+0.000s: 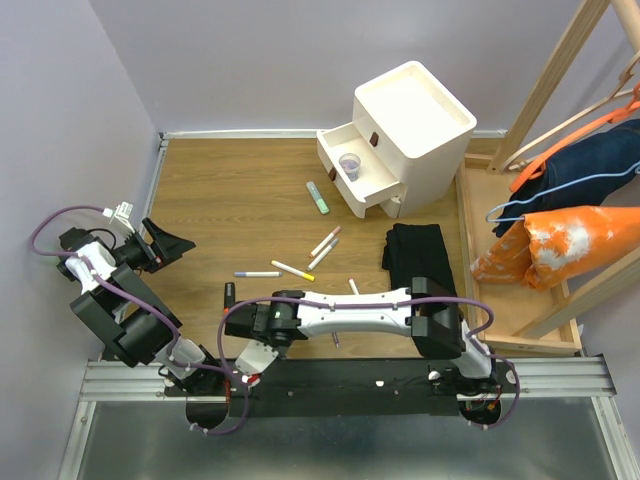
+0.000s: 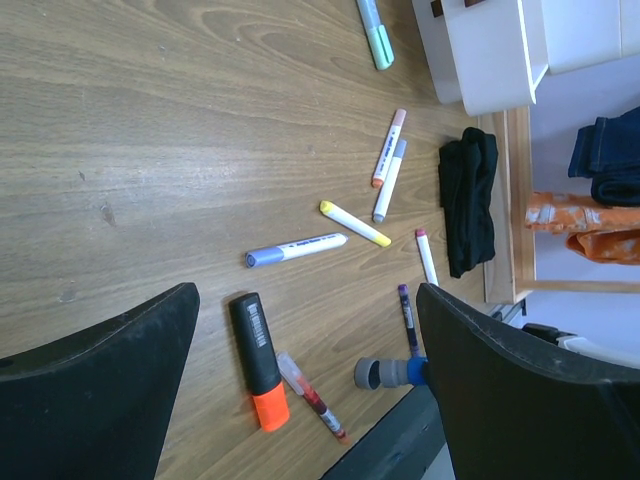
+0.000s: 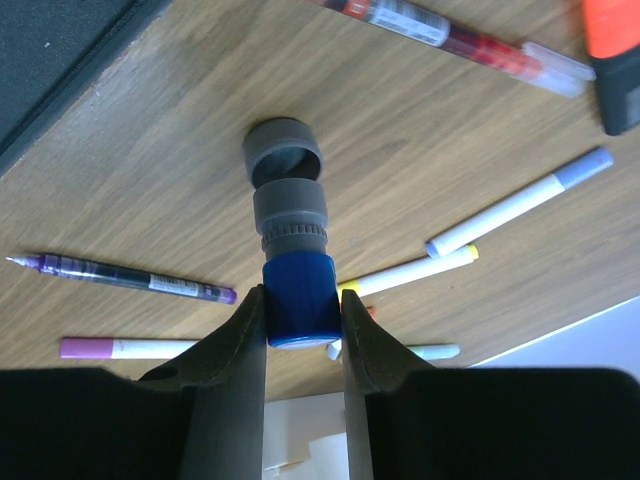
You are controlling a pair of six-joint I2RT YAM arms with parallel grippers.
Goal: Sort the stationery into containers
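Observation:
In the right wrist view my right gripper is shut on a blue cylinder [image 3: 302, 290] with a grey collar. A grey hollow cap [image 3: 283, 152] lies right at its far end; whether they touch I cannot tell. My left gripper [image 1: 180, 244] stands open at the far left, empty. Scattered on the wood are a blue-capped marker [image 2: 296, 249], a yellow-capped one [image 2: 355, 223], an orange-black highlighter [image 2: 258, 360], a red pen [image 2: 312, 397], a purple pen [image 3: 120, 278], a pink-capped marker [image 3: 127, 348] and a green highlighter [image 1: 317, 197]. Two more markers lie side by side.
A white drawer unit [image 1: 418, 105] stands at the back with one drawer [image 1: 343, 141] pulled out, a clear cup [image 1: 350, 166] inside. Black folded cloth [image 1: 416, 255] lies at right, before a wooden rack [image 1: 520, 300] of hanging clothes. The left back of the table is bare.

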